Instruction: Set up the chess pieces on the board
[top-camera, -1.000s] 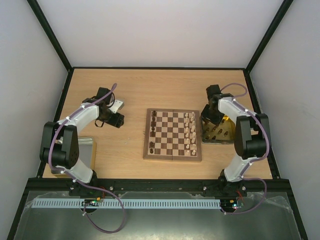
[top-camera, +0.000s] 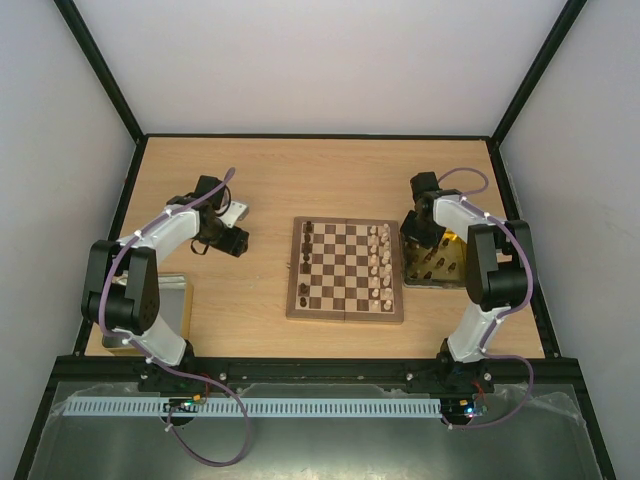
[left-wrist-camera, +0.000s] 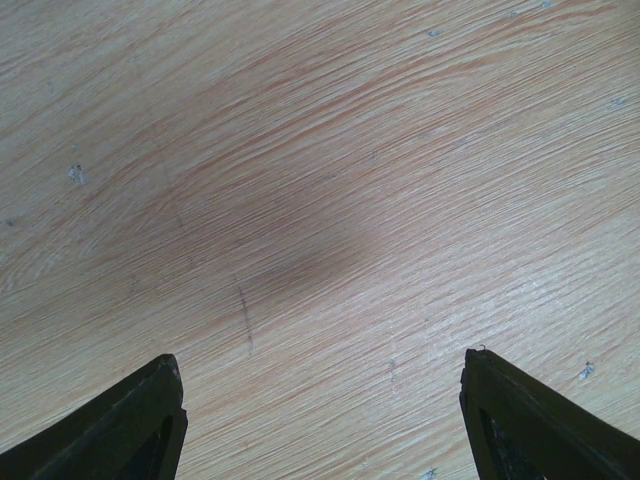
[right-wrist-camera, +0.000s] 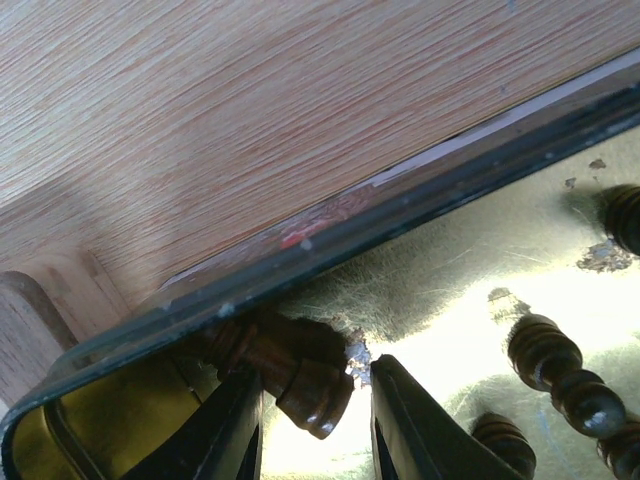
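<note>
The chessboard (top-camera: 344, 268) lies mid-table, with dark pieces (top-camera: 304, 289) along its left side and light pieces (top-camera: 375, 256) on its right. In the right wrist view, a dark piece (right-wrist-camera: 312, 392) lies on its side in the tray's corner, its base toward my right gripper. The fingers of that gripper stand part open around the piece's base; whether they touch it I cannot tell. Other dark pieces (right-wrist-camera: 562, 375) lie in the tray to the right. Over bare table at the left, my left gripper is open and empty.
The tray (right-wrist-camera: 400, 215) beside the board's right edge has a raised wall close to the right fingers. A second container (top-camera: 187, 305) sits at the table's front left, partly under the left arm. Bare table (top-camera: 270, 180) spans the back.
The right arm has shifted slightly to the left over the tray since a second ago. The left arm and the board's pieces look unchanged.
</note>
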